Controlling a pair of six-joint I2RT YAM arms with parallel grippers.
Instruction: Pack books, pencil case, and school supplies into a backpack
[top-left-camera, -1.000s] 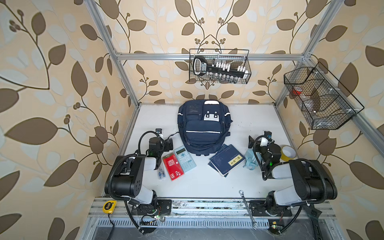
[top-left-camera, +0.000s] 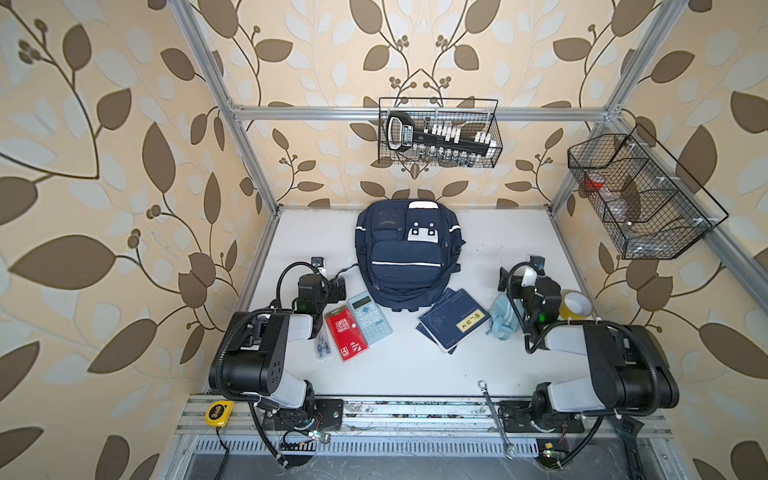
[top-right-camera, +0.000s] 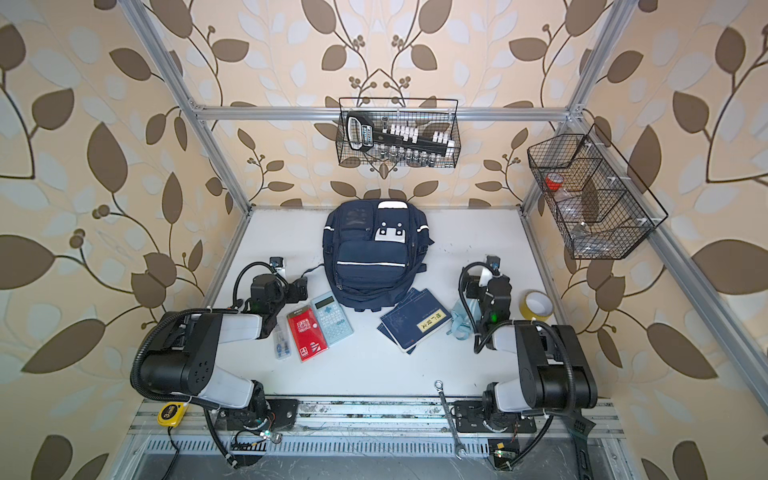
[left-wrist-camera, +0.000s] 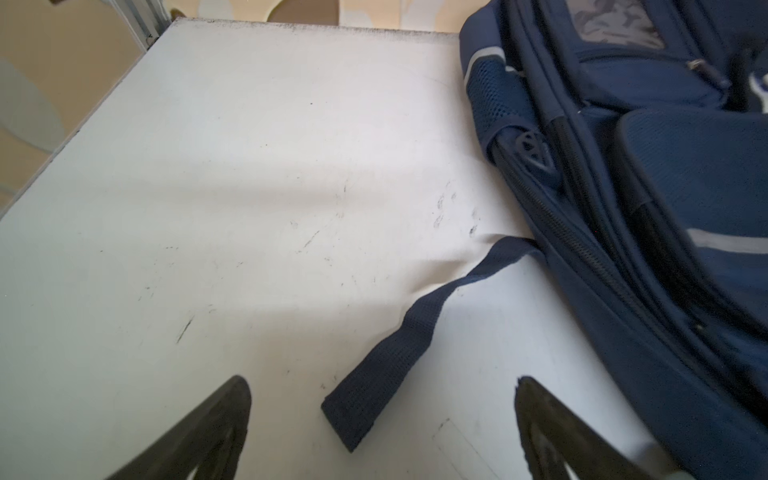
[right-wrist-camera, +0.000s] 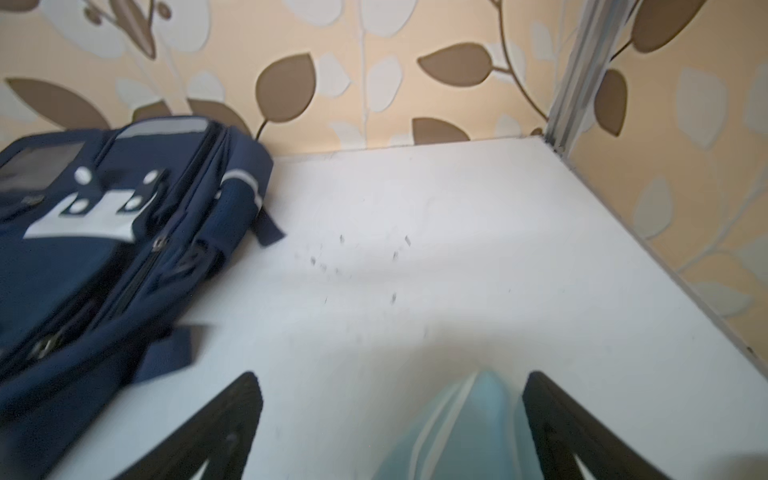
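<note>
A dark blue backpack lies on the table's middle, its front facing up. In front of it rest two dark blue books, one partly over the other. A light blue calculator, a red packet and a small clear packet lie at front left. The light blue pencil case sits low in the right wrist view, partly hidden by the right arm from above. My left gripper is open above bare table, with a backpack strap beyond. Open too, my right gripper hangs near the pencil case.
A yellow tape roll stands right of the right arm. A wrench lies across the front rail. Wire baskets hang on the back and right walls. Table surface left of the backpack is clear.
My right gripper and its arm have shifted slightly, with the forearm moving a little right and forward. The left arm and the objects look unmoved.
</note>
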